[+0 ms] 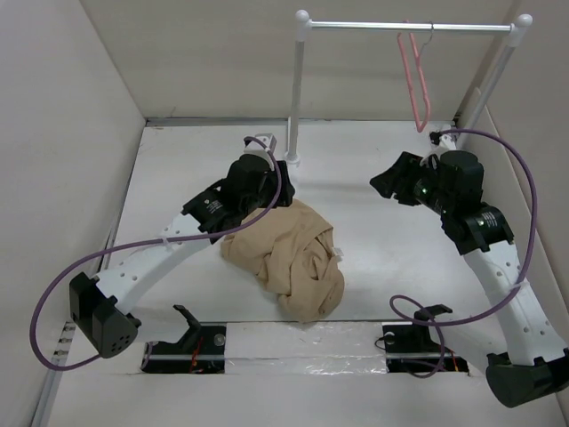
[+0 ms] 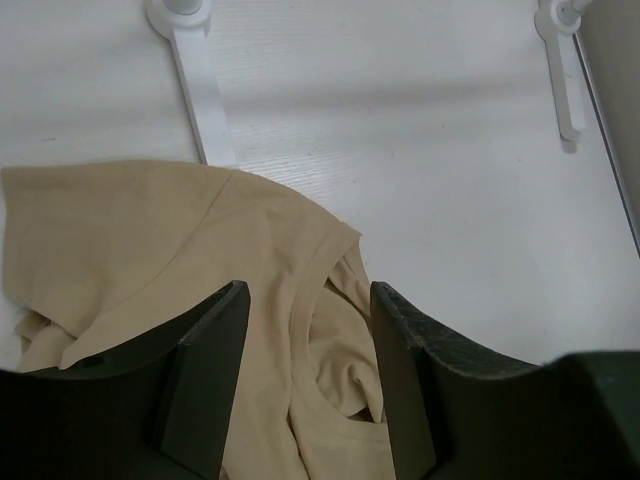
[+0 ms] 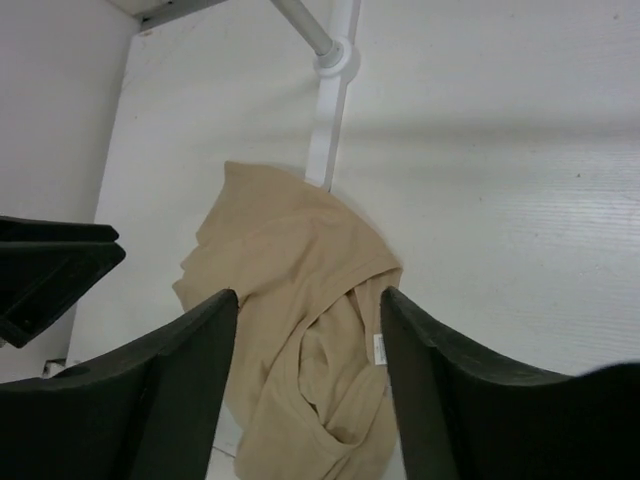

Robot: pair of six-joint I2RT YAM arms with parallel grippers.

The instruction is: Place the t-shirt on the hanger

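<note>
A tan t-shirt (image 1: pixel 293 258) lies crumpled on the white table, filling the lower middle of both wrist views. My left gripper (image 1: pixel 280 191) is open above the shirt's upper left part, its fingers empty. My right gripper (image 1: pixel 391 182) hangs in the air right of the shirt, fingers apart with nothing between them. A pink hanger (image 1: pixel 418 98) hangs from the white rail (image 1: pixel 356 25) at the back right, above and behind the right gripper.
The rack's left post (image 1: pixel 297 89) stands on a long foot (image 2: pixel 200 100) just behind the shirt. Its right post (image 1: pixel 489 80) is behind my right arm. Bare table lies left and right of the shirt. Walls border the left, back and right.
</note>
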